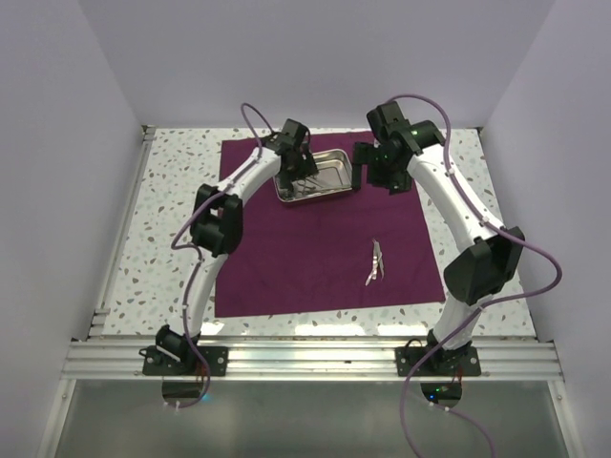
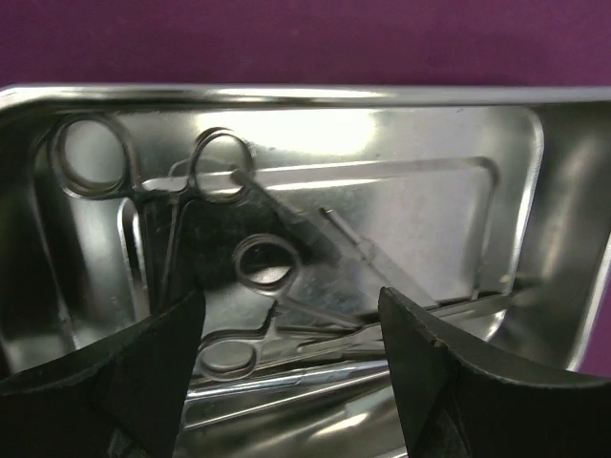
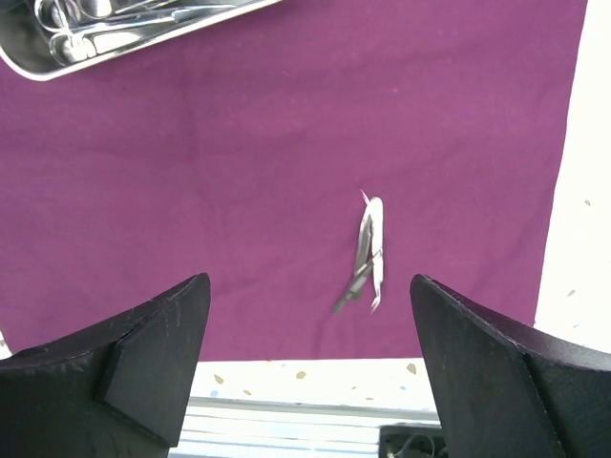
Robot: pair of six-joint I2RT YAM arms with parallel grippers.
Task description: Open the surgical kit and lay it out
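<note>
A steel tray (image 2: 449, 98) holds scissor-handled instruments (image 2: 266, 267) and several slim instruments (image 2: 382, 262). My left gripper hangs over its left part in the top view, open, fingers apart above the instruments, nothing visibly held. My right gripper is open and empty, raised beside the tray's right end in the top view. Below it on the purple cloth (image 1: 296, 267) lie a few slim instruments (image 3: 376, 239), side by side at the lower right.
The cloth's lower left and middle are bare. Speckled table (image 1: 162, 229) borders the cloth, with walls at both sides.
</note>
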